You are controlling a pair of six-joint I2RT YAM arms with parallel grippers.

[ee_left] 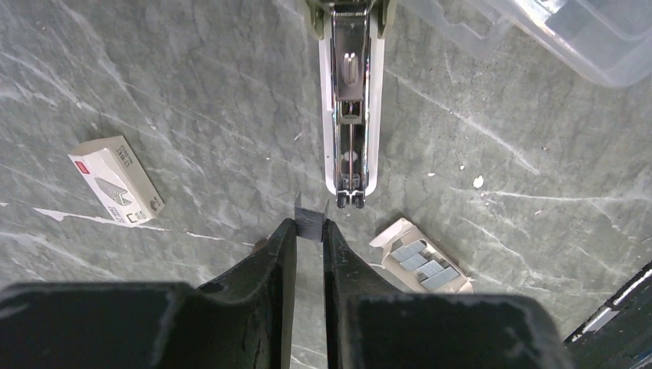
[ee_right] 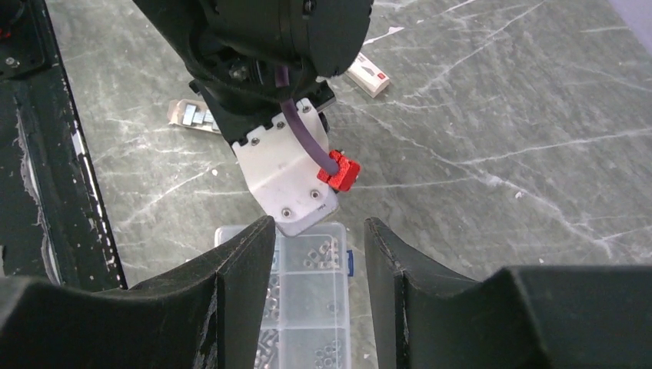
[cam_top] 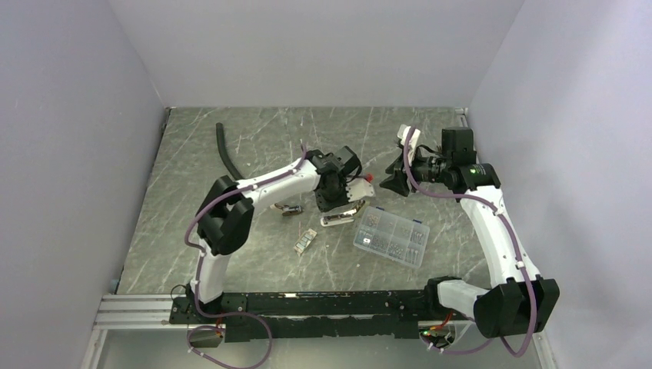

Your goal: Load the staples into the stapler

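The stapler (ee_left: 351, 100) lies opened on the table, its metal magazine facing up and the channel end toward my left gripper. That gripper is shut on a short grey staple strip (ee_left: 311, 221), which sits just short of the channel end and to its left in the left wrist view; whether they touch cannot be told. In the top view the stapler (cam_top: 337, 220) shows just in front of the left hand. An open box of staple strips (ee_left: 423, 257) lies nearby. My right gripper stands open and empty, above the table to the right.
A clear compartment case (cam_top: 392, 236) with small parts lies right of the stapler. A closed white staple box (ee_left: 117, 183) rests on the other side. A small metal-and-tan item (cam_top: 291, 209) is near the left arm, and a dark tube (cam_top: 224, 150) lies farther back.
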